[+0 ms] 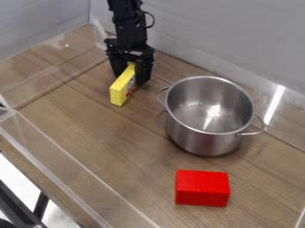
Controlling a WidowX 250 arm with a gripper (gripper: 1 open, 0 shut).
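The black robot gripper (pixel 128 64) comes down at the back of the wooden table, over a yellow block (pixel 120 87) that lies just left of a steel pot. Its fingers are dark and small at the block's back end; whether they are closed on it I cannot tell. Something reddish-brown shows beside the block's right side, too small to identify.
The steel pot (pixel 209 116) with two handles stands at the right. A red block (pixel 201 187) lies at the front right. The left and middle of the table (pixel 84 151) are clear. Pale walls border the back.
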